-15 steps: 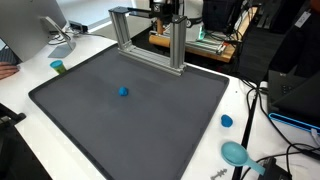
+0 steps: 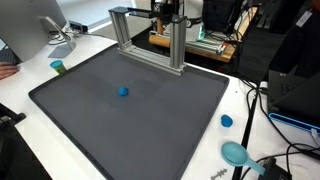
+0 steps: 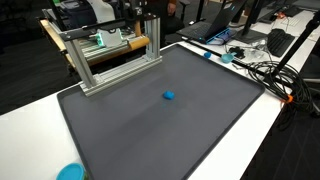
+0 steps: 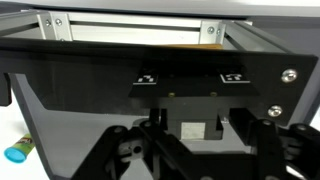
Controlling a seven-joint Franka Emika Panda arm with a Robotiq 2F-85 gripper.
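Note:
The wrist view shows my gripper at the front of a black drawer [image 4: 85, 66], its dark fingers standing apart on either side of a small black handle [image 4: 194, 98]. Whether they touch the handle cannot be made out. Behind the drawer front, a strip of orange-brown surface shows inside a pale frame. In exterior view 1 the drawer unit [image 2: 177, 62] stands at the mat's far edge, and exterior view 2 has the same unit [image 3: 122, 75] at upper left. A small blue object [image 2: 123, 91] lies on the grey mat.
The dark grey mat [image 2: 135, 125] is otherwise clear. A blue-topped cup [image 2: 58, 67] stands at its left. Beyond its right edge lie another blue piece [image 2: 226, 121], a teal ladle-like object [image 2: 240, 156] and loose black cables [image 2: 270, 118].

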